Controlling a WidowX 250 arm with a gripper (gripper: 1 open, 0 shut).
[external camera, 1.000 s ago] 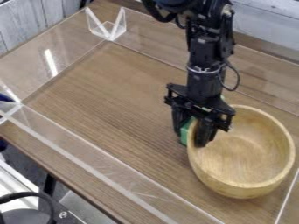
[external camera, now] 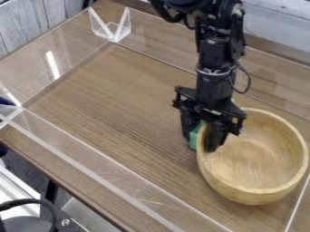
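My black gripper (external camera: 208, 127) reaches down from the top centre to the left rim of a large wooden bowl (external camera: 255, 168). Its fingers are closed around something at that rim, with a small green object (external camera: 193, 140) showing just left of them. The fingertips are dark and partly overlap, so what exactly they grip, rim or green object, is hard to tell.
The wooden table (external camera: 103, 109) is mostly clear on the left and middle. A clear plastic holder (external camera: 111, 25) stands at the back left. Dark equipment (external camera: 31, 222) sits off the table at the lower left.
The gripper has shifted very slightly, and the green object shows about as much as before. The bowl is nearly in the same place.
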